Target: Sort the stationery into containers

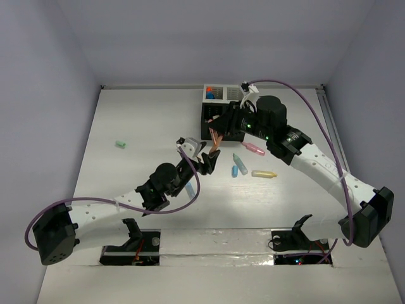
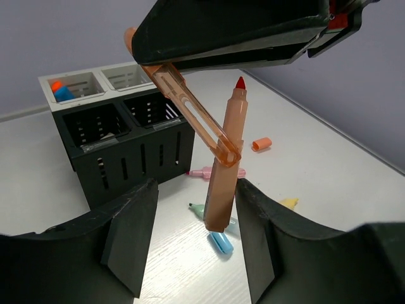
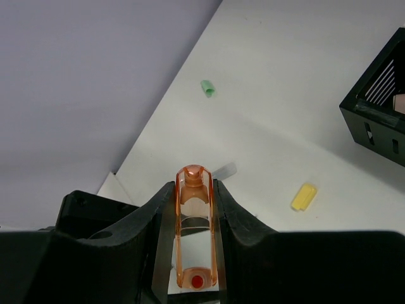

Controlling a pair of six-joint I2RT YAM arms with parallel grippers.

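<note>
High over the table an orange marker point(image 2: 223, 183) with a red tip hangs from my right gripper point(image 1: 221, 126), shut on it. Between those fingers shows a translucent orange loop-shaped part point(image 3: 195, 221); how it joins the marker body is unclear. My left gripper is open, its fingers on either side of the marker's lower end, with the marker close to the right-hand finger point(image 2: 259, 247); contact cannot be told. Behind stands a compartment box point(image 2: 136, 155), white at the back and black in front. An orange and blue item point(image 2: 61, 90) lies in its back-left compartment.
On the table lie a pink marker point(image 1: 253, 149), a teal marker point(image 1: 240, 164), a yellow marker point(image 1: 264, 174), a blue cap point(image 1: 235, 171), an orange cap point(image 2: 261, 144), a yellow cap point(image 3: 304, 197) and a green cap point(image 1: 120, 144). The far left of the table is mostly clear.
</note>
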